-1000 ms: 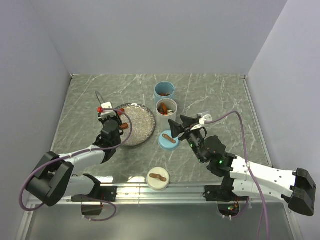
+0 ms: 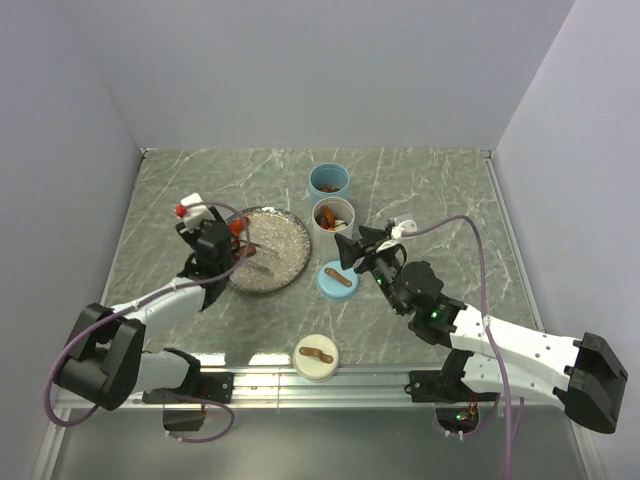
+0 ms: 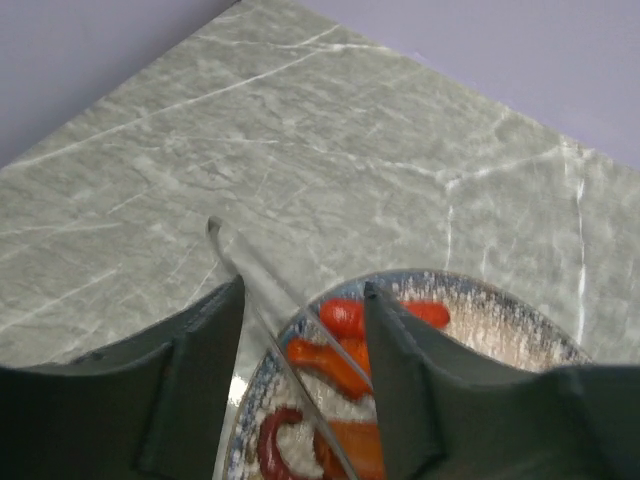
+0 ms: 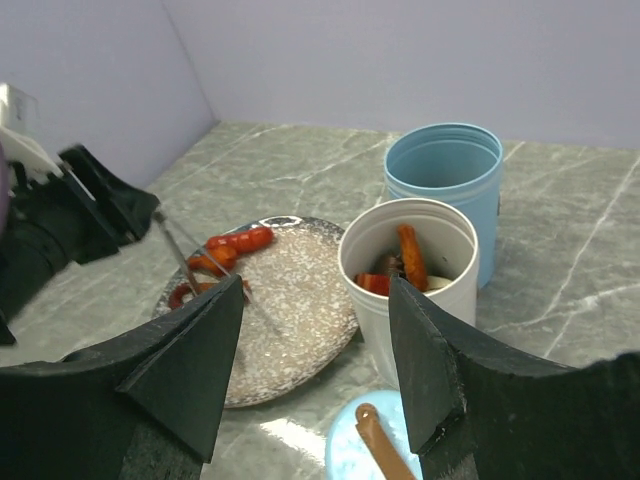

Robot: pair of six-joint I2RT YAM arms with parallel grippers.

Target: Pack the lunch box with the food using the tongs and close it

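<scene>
Over the left part of the speckled round plate (image 2: 285,245), my left gripper has its fingers apart. Metal tongs (image 3: 265,320) slant between those fingers in the left wrist view, their bent end past the fingertips; contact with the fingers is unclear. On the plate lie a red sausage-like piece (image 4: 242,240), an orange piece (image 3: 330,368) and a brown block (image 3: 355,445). The white cup (image 4: 418,318), with mixed food inside, stands in front of the blue cup (image 2: 329,183). My right gripper is open and empty, right of the white cup.
A blue lid (image 2: 337,290) with a brown handle lies in front of the white cup. Another, cream lid (image 2: 316,370) sits at the table's front edge. The right side of the table is clear, and walls rise around it.
The left gripper has shifted slightly left. The tongs, which pointed up past it a second ago, now slant right across the plate. The right arm has barely moved.
</scene>
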